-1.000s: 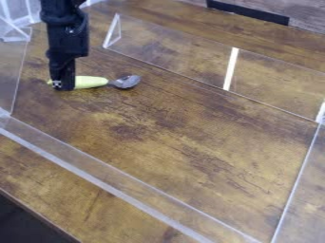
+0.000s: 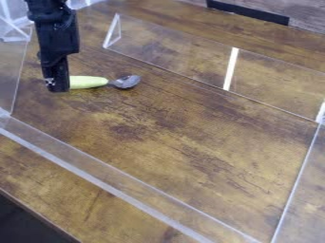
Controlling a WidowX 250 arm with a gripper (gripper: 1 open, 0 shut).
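My black gripper (image 2: 57, 80) is low at the upper left of the camera view, coming down from the top edge, its tips beside the left end of a pale yellow-green oblong object (image 2: 86, 82) lying on the wooden table. That object is the handle of a metal spoon (image 2: 125, 82), its bowl to the right. The gripper looks shut; I see nothing clearly between its fingers.
Clear acrylic walls (image 2: 178, 53) bound the work area at the back, left, front and right. The middle and right of the wooden table (image 2: 191, 133) are bare. A dark strip lies at the far back.
My gripper has shifted very slightly over the last second; the spoon looks unmoved.
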